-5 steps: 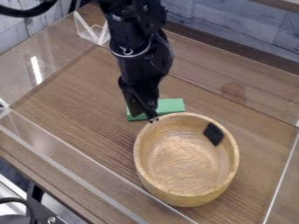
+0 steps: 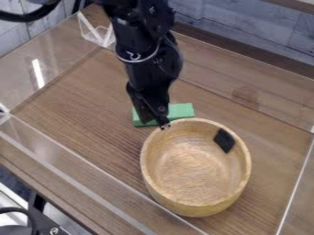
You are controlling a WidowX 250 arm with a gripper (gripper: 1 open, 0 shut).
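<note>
The black gripper (image 2: 157, 117) reaches down from the top of the view, its tip just above and behind the rim of a round tan bowl (image 2: 194, 184). It looks shut, with nothing visible between its fingers. A green rectangular piece (image 2: 182, 110) lies on the wooden table behind the bowl, partly hidden by the gripper. A small black block (image 2: 225, 140) is at the right inner side of the bowl.
The wooden table (image 2: 72, 110) is clear to the left and at the back right. White and grey planked walls (image 2: 245, 37) border the back. A clear plastic item (image 2: 98, 29) stands at the back left.
</note>
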